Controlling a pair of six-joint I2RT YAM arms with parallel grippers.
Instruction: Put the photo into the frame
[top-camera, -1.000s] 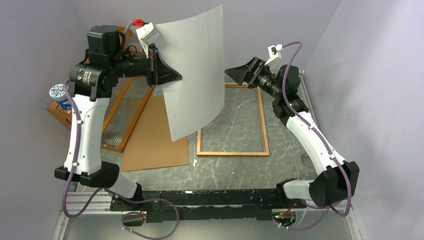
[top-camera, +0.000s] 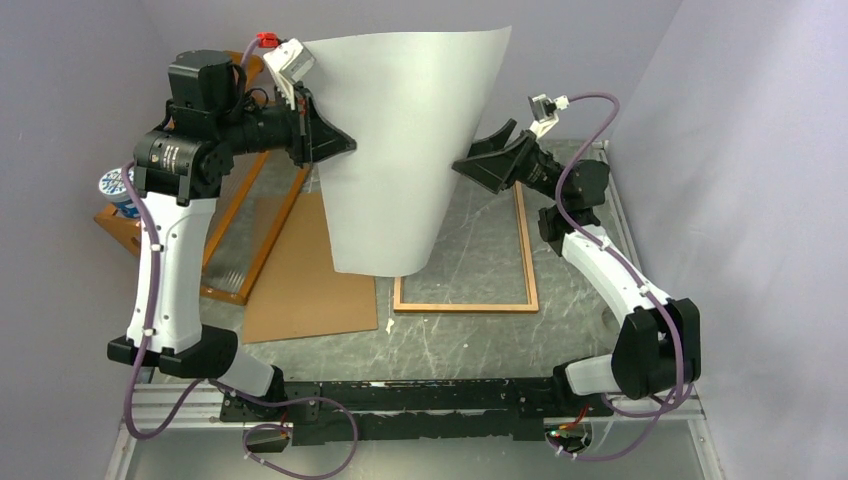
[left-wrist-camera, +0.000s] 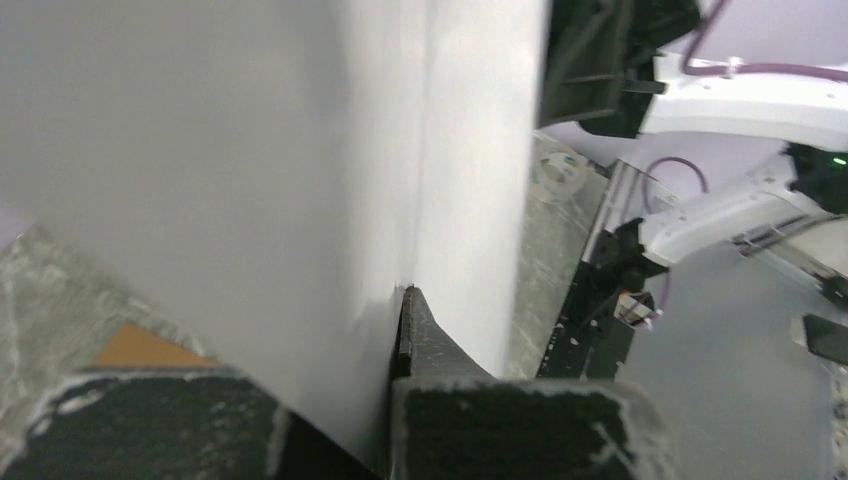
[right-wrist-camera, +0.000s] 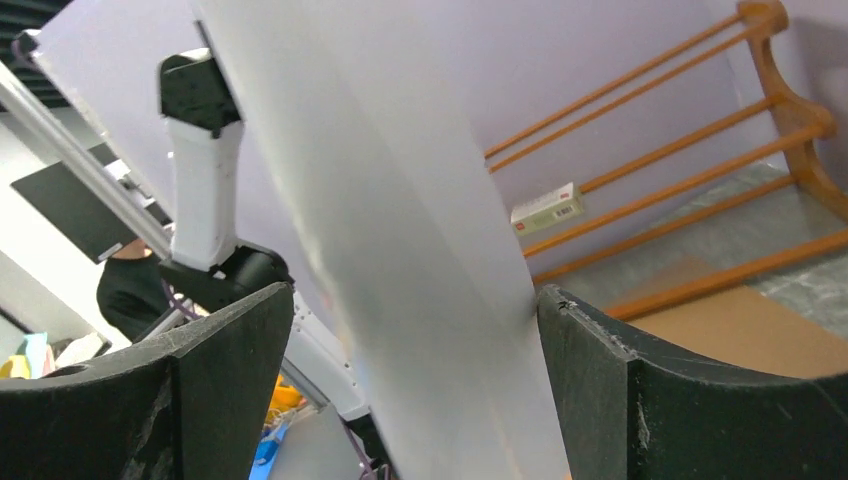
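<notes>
The photo, a large sheet showing its pale side (top-camera: 400, 150), hangs in the air over the table. My left gripper (top-camera: 350, 145) is shut on its left side; in the left wrist view the sheet (left-wrist-camera: 250, 180) runs down between the fingers. At its right edge stands my right gripper (top-camera: 468, 160), open. In the right wrist view the curved sheet (right-wrist-camera: 410, 240) passes through the gap between the fingers, close to the right one; I cannot tell if it touches. A wooden frame (top-camera: 465, 308) lies on the table beneath, partly hidden by the sheet.
A brown board (top-camera: 310, 290) lies left of the frame. Behind it stands a wooden rack (top-camera: 225, 295) with clear sheets or panes. A blue and white tub (top-camera: 118, 190) stands at the far left. The table's front right has a roll of clear tape on it.
The right gripper has opened and now reaches the sheet's right edge, where it was apart before. The sheet's right side has swung to the right and its shape has bent.
</notes>
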